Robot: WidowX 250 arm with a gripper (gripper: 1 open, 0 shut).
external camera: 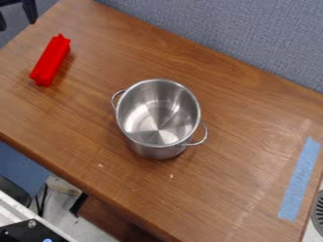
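Note:
A long red object (51, 60), narrower at one end, lies on the left part of the wooden table. An empty steel pot (158, 118) with two wire handles stands upright near the middle. At the top left edge of the camera view a small dark piece of the robot shows, cut off by the frame; no fingers can be made out there.
A strip of blue tape (299, 179) runs along the right side of the table. Grey padded surfaces border the table at the back. Bare wood surrounds the pot, and cables hang beyond the lower left edge.

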